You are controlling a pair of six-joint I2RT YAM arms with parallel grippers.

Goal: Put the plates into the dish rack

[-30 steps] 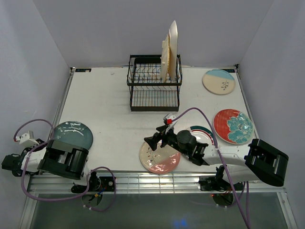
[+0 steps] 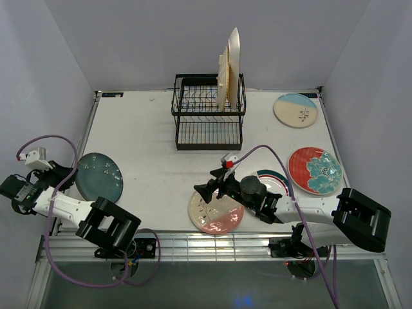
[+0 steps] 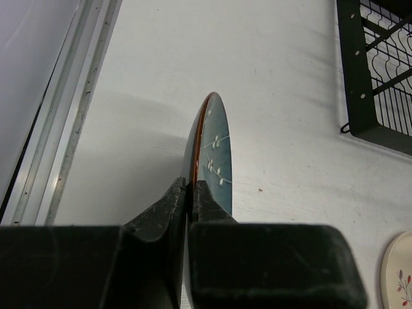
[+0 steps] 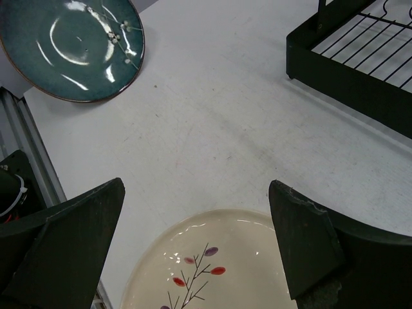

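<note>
My left gripper is shut on the edge of a dark teal plate (image 3: 215, 148), which is tilted up at the table's left side (image 2: 100, 177). The dish rack (image 2: 208, 145) stands at the back centre, with pale plates (image 2: 233, 58) upright in its right part. My right gripper (image 2: 212, 180) is open above a cream and pink plate (image 2: 219, 222), also in the right wrist view (image 4: 212, 283).
A red and turquoise plate (image 2: 315, 170) and a cream and blue plate (image 2: 295, 116) lie on the right. More plates (image 2: 277, 183) are partly under the right arm. The table (image 2: 141, 135) is clear left of the rack.
My left gripper has risen and moved toward the back, and the teal plate in it has shifted and tilted up. The right arm is unchanged.
</note>
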